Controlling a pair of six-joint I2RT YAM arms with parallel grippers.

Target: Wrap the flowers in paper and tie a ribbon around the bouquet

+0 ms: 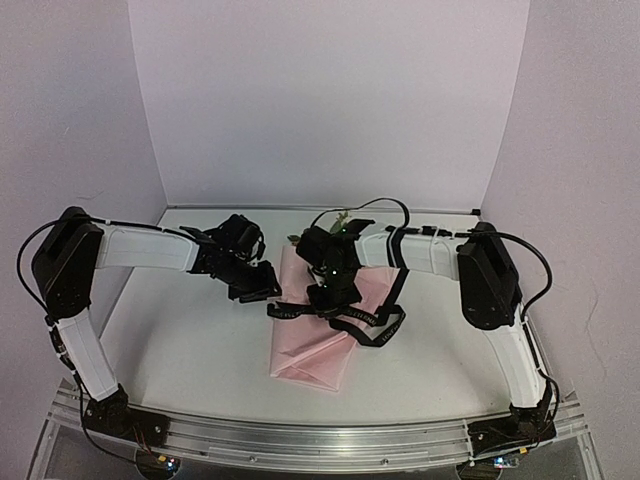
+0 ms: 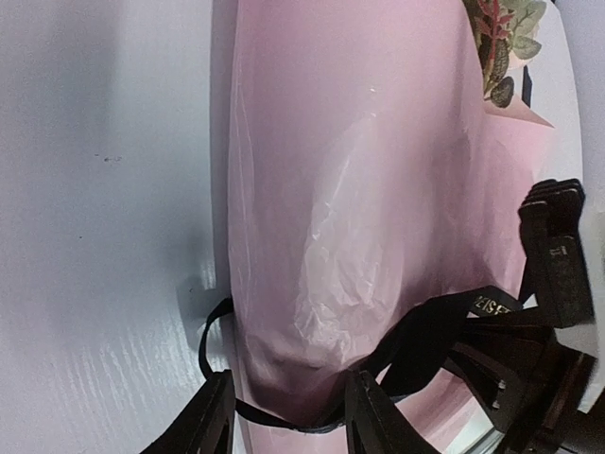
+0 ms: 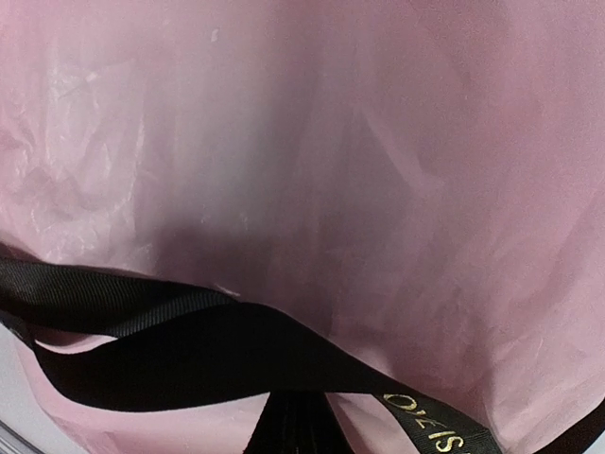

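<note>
The bouquet lies on the table in pink wrapping paper (image 1: 310, 350), its green and red leaves (image 2: 510, 33) showing at the far end. A black ribbon (image 1: 372, 335) with gold letters crosses the wrap in loose loops, its thin end (image 2: 206, 345) curling past the left edge. My left gripper is open near that edge, the ribbon passing between and below its fingers. Over the middle of the wrap, my right gripper has its fingertips together at the ribbon (image 3: 189, 364) and appears shut on it; black on black partly hides the contact.
The two grippers are close together above the wrap, the right one (image 2: 529, 350) near the left one's right side. White table (image 1: 160, 340) is clear to the left and right. A metal rail (image 1: 300, 433) runs along the front.
</note>
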